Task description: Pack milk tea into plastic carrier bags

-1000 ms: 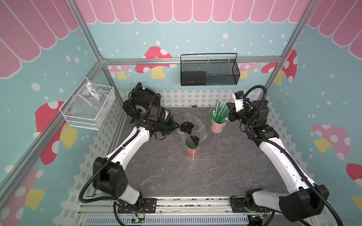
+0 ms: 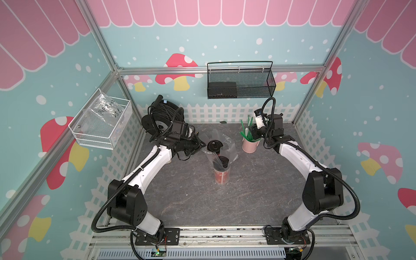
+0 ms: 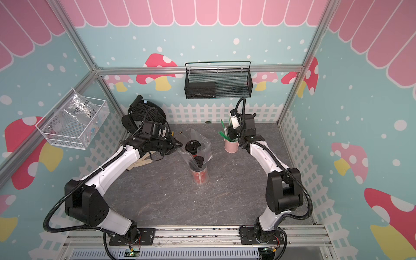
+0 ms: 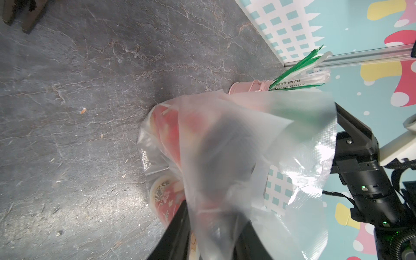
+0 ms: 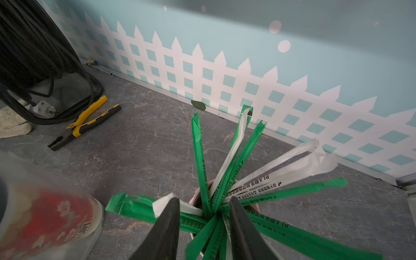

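A clear plastic bag (image 2: 229,151) holds two lidded cups of milk tea (image 2: 221,175) mid-table. My left gripper (image 2: 200,144) is at the bag's upper left edge; in the left wrist view the film covers its fingertips, so its grip cannot be made out. My right gripper stands open over a pink holder (image 2: 249,146) of green and white wrapped straws (image 5: 225,190), with straws between and around its fingers.
A cable coil (image 2: 162,113), pliers (image 5: 86,125) and gloves (image 5: 13,121) lie at the back left. A black wire basket (image 2: 255,82) hangs on the back wall, a white basket (image 2: 82,138) on the left. The front table is clear.
My right arm has moved left from the right side, bringing its gripper over the straw holder. The left arm and bag look nearly unchanged.
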